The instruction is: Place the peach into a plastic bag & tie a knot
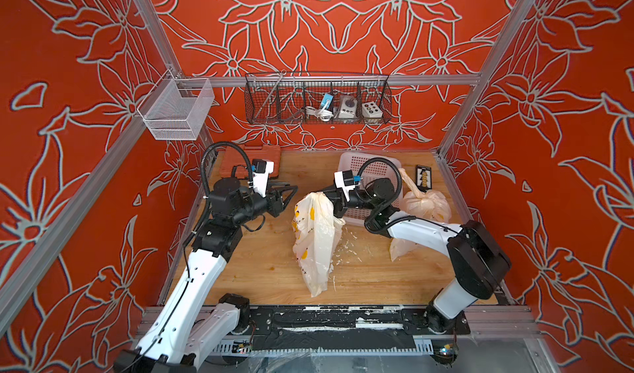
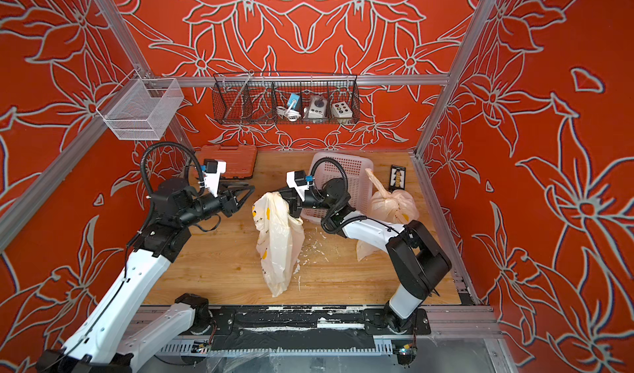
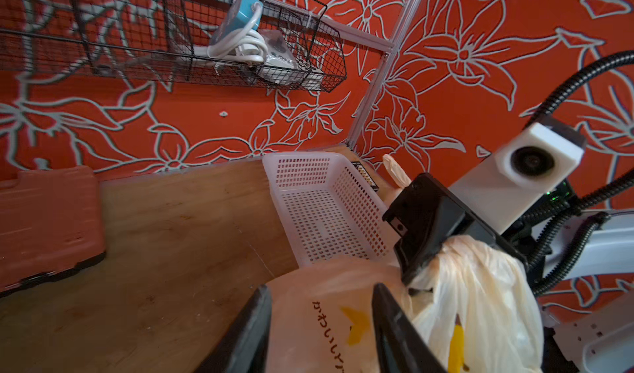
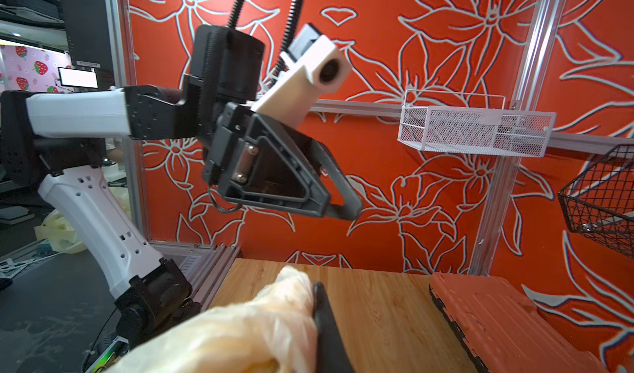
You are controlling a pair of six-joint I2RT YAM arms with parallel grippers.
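Note:
A thin cream plastic bag [image 1: 315, 244] with yellow-orange prints hangs over the middle of the table, its upper part pinched by my right gripper [image 1: 330, 197]. In the right wrist view, the bag's bunched film [image 4: 264, 330] covers much of that gripper; one dark finger [image 4: 330, 340] shows. My left gripper [image 1: 285, 193] stands open, left of the bag's top and apart from it. Between its fingers in the left wrist view there is only a gap, with printed film [image 3: 317, 307] seen beyond. No loose peach shows on the table; whether one is inside the bag cannot be seen.
A pink perforated basket [image 1: 360, 158] stands behind the right arm. To its right lies a bag with a twisted neck [image 1: 426, 206], beside a small black box [image 1: 423, 177]. The red case [image 1: 269, 161] is at the back left. White flecks litter the table's middle.

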